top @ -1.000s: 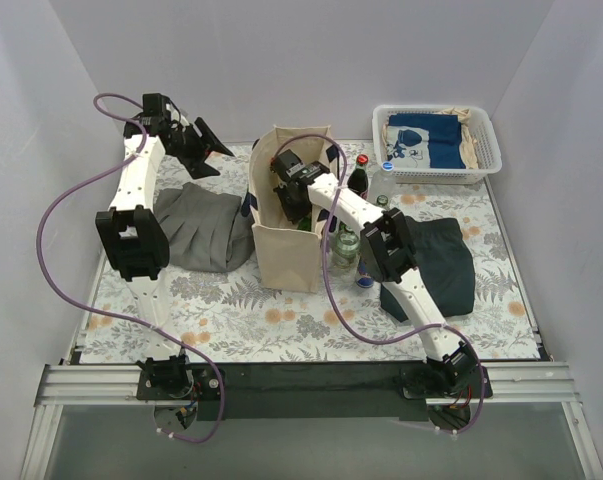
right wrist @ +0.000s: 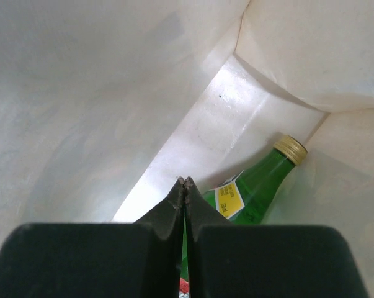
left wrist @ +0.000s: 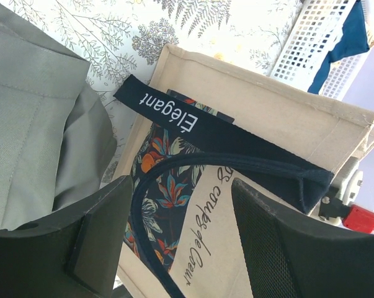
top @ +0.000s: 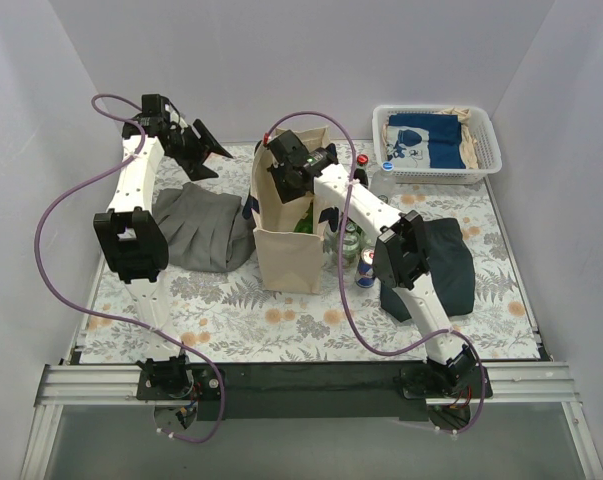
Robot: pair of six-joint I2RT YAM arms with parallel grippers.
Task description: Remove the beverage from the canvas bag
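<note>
The cream canvas bag (top: 289, 262) stands upright on the table, its mouth facing up. On its floor a green glass bottle (right wrist: 265, 184) with a gold cap lies on its side, its lower part hidden behind my right gripper. The fingers of that gripper meet at the tips with nothing between them, and the bottle is below and outside them. From the top view, the right gripper is at the bag's mouth, over the bottle. My left gripper is open and empty, to the left of the bag, whose printed side and dark handle show beyond its fingers.
Right of the bag stand several drinks, among them a blue can (top: 365, 268) and a dark red-capped bottle (top: 361, 170). A white basket (top: 436, 177) holds cloth at the back right. Grey fabric (top: 206, 228) lies left, dark fabric (top: 441, 268) right. The table's front is clear.
My right gripper has risen from deeper in the bag. The left arm has barely moved.
</note>
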